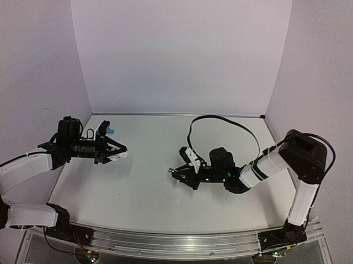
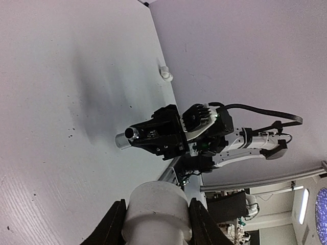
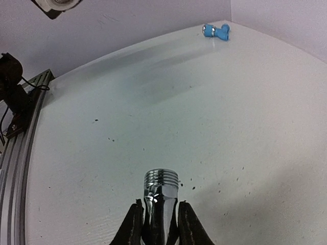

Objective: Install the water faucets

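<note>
A white pipe piece [image 2: 157, 217] is held between the black fingers of my left gripper [image 1: 119, 152], raised over the left part of the table. Its round open end [image 3: 60, 3] shows at the top left of the right wrist view. Near the table's middle, my right gripper [image 1: 176, 175] is shut on a chrome faucet [image 3: 161, 191], whose threaded end sticks out past the fingertips. In the left wrist view, the faucet's silver end [image 2: 122, 140] points away from the right gripper. Pipe and faucet are apart; the faucet's rear part is hidden by the fingers.
At the table's far left lies a blue fitting [image 3: 218, 32], partly hidden behind the left arm in the top view. Another white piece [image 2: 166, 74] lies near the table edge in the left wrist view. The white tabletop [image 1: 149, 203] between the arms is bare.
</note>
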